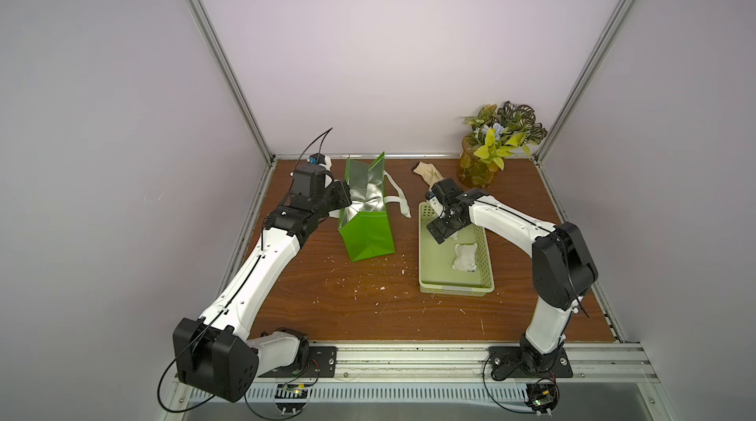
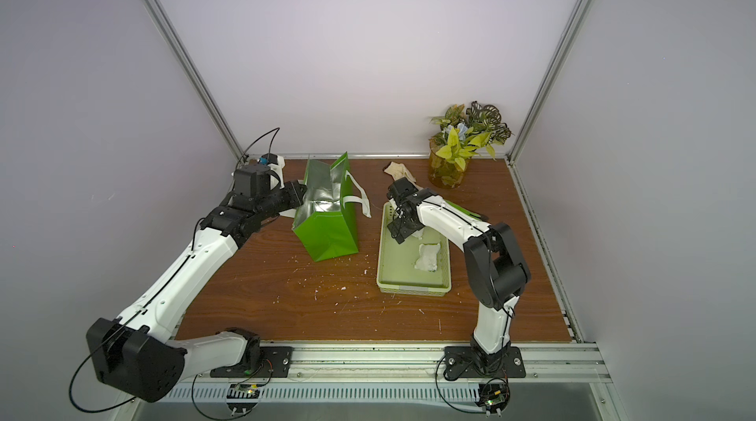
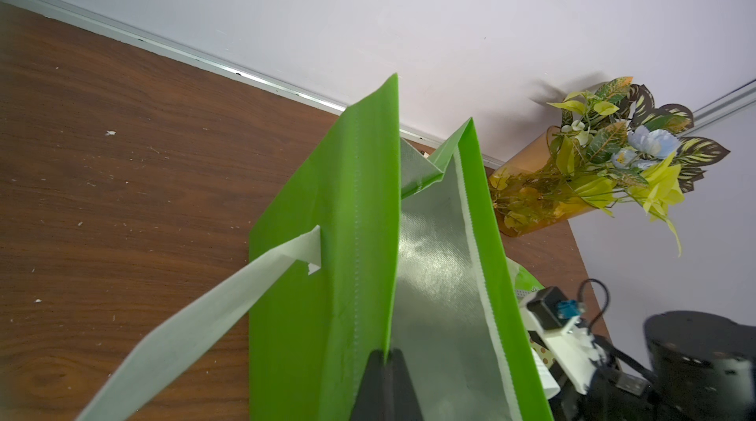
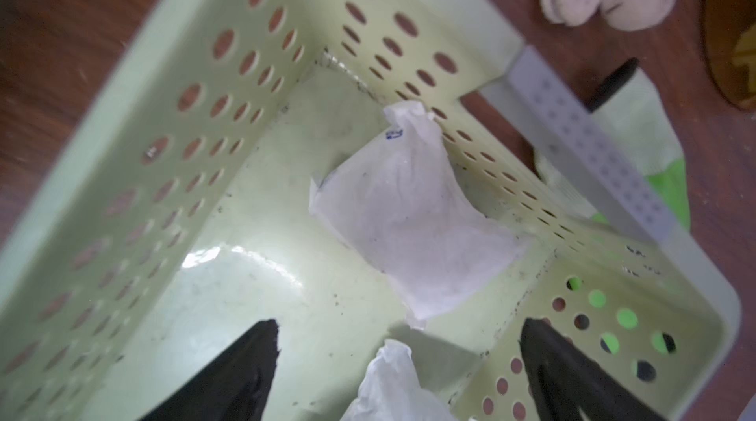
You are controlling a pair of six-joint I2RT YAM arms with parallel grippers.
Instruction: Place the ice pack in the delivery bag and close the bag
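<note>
A green delivery bag with silver lining and white straps stands open at the centre-left. My left gripper is shut at its left edge, against the green wall. In the pale green basket lie two white ice packs, one at the back, another nearer. My right gripper is open above the basket, nothing held between its blurred fingers.
A vase of leaves and flowers stands at the back right, with beige gloves beside it. A green-and-white item lies behind the basket. The front left table is clear.
</note>
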